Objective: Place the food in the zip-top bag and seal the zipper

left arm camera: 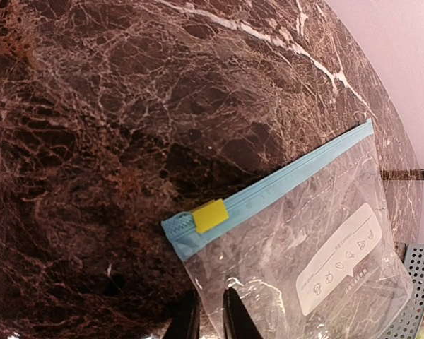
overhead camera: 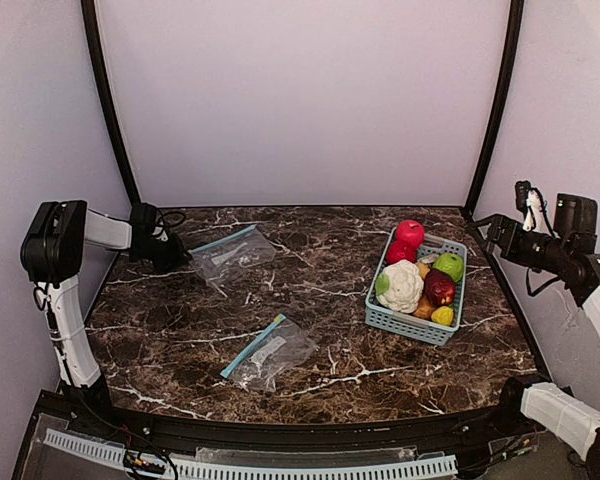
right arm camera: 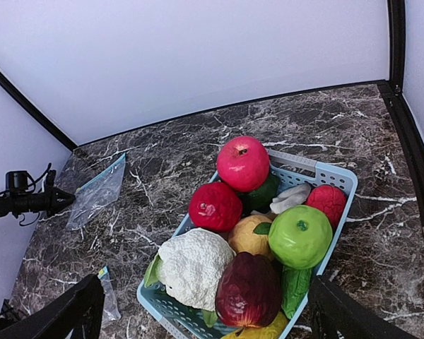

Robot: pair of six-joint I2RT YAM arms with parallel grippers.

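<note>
Two clear zip bags with blue zipper strips lie flat: the far bag [overhead camera: 230, 258] at the back left, the near bag [overhead camera: 272, 355] at front centre. My left gripper [overhead camera: 187, 259] is low at the far bag's left edge. In the left wrist view its fingers [left arm camera: 246, 323] stand a little apart, with the bag's side edge running between them; no firm grip shows. A yellow slider [left arm camera: 210, 216] sits at the zipper's near end. My right gripper [overhead camera: 493, 233] hangs open and empty at the right. Toy food, including a cauliflower [right arm camera: 196, 267] and a green apple [right arm camera: 300, 236], fills the basket.
The blue basket [overhead camera: 405, 324] stands on the right of the marbled table. Bare table separates the bags from the basket. A wall [overhead camera: 25, 150] rises close behind the left arm.
</note>
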